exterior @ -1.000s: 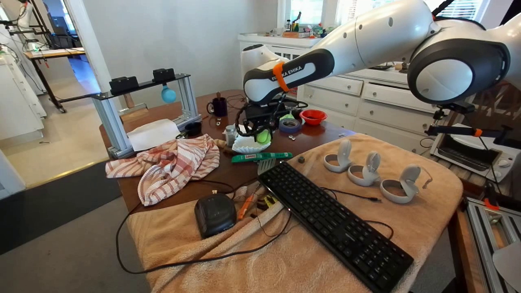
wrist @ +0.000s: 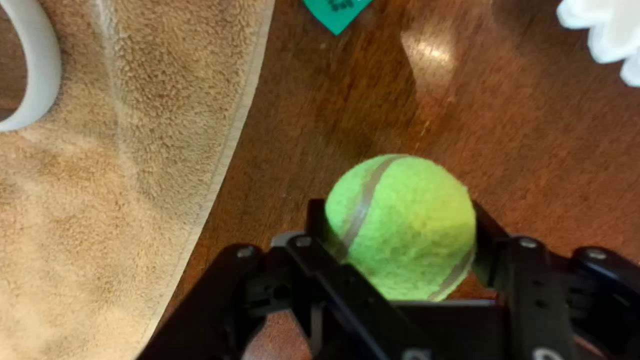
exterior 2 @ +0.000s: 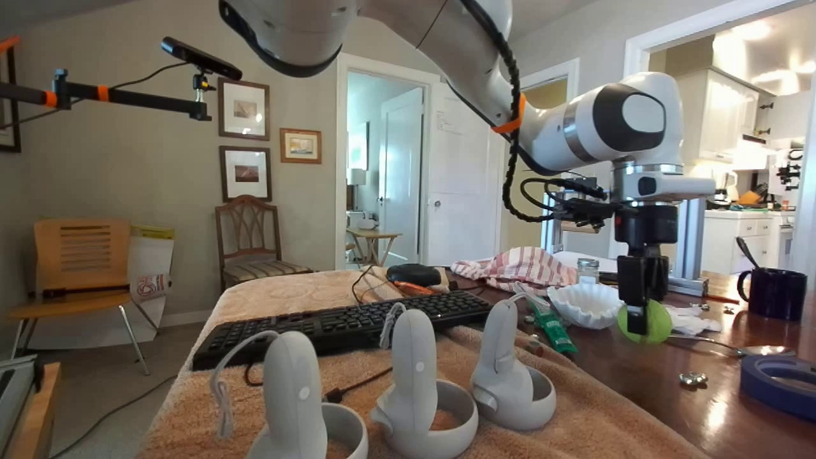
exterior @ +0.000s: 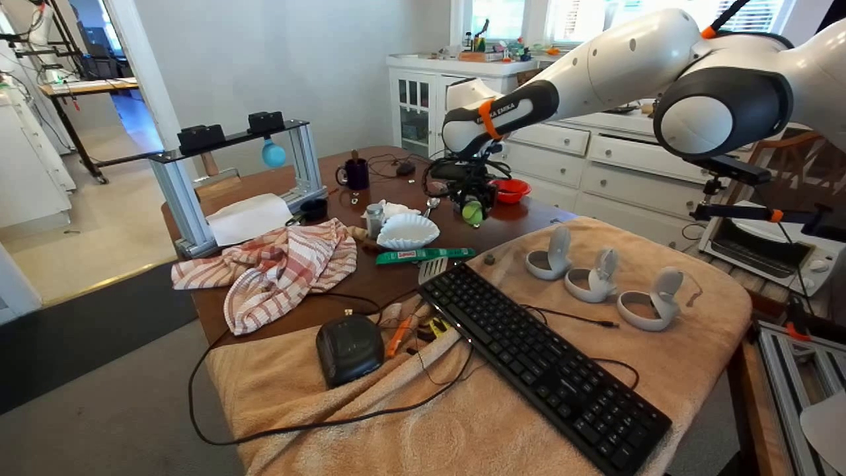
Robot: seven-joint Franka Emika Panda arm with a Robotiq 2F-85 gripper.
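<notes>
A yellow-green tennis ball is held between the two black fingers of my gripper, which is shut on it. In exterior view 2 the ball shows below the gripper, over the bare brown table. Exterior view 1 has the gripper and ball in front of the red bowl, which they partly cover. The white fluted dish stands to the ball's left there and looks empty. How high the ball hangs above the table is hard to judge.
A green tube, a black keyboard and several grey controllers lie nearby. Blue tape and a dark mug stand on the table's bare side. Wood beneath the ball is clear.
Gripper and ball have moved right in exterior view 1, from over the white dish toward the red bowl. The blue tape there is now hidden behind the gripper.
</notes>
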